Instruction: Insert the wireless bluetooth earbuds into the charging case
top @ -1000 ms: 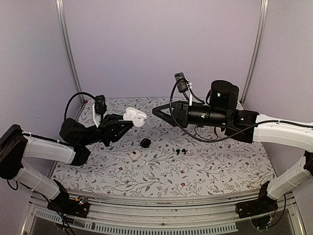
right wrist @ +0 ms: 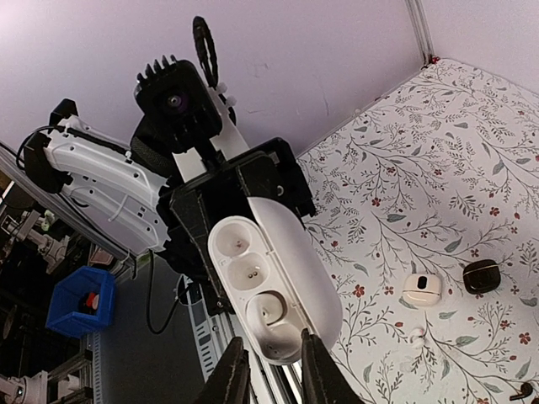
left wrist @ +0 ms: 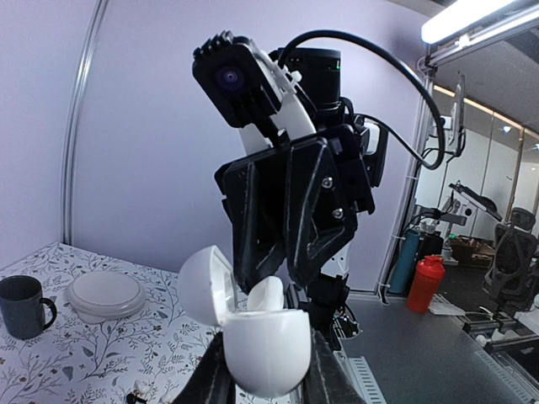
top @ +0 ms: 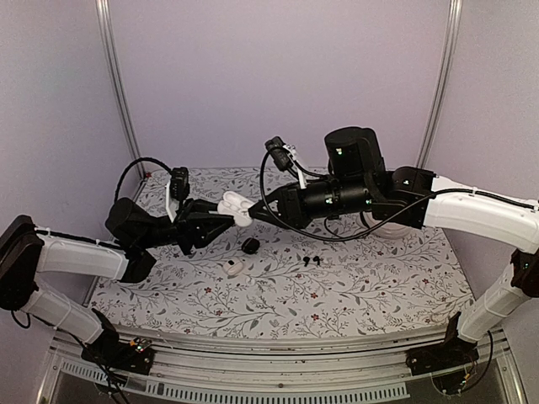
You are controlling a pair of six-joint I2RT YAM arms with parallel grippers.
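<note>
My left gripper (top: 221,217) is shut on an open white charging case, held in the air with its lid up; in the right wrist view the case (right wrist: 286,252) shows its cavities, with something white in the lowest one. My right gripper reaches the case from the right, its fingertips at the case's end and slightly apart. A small white object (right wrist: 421,289), a black case (right wrist: 482,276) and two small black earbuds (top: 312,260) lie on the floral mat.
At the back right of the mat are a white lidded container (left wrist: 105,295) and a dark mug (left wrist: 21,307), largely hidden behind the right arm in the top view. The front of the mat is clear.
My right gripper has moved left to the white case and slightly further in. The left gripper with the case shifted slightly right.
</note>
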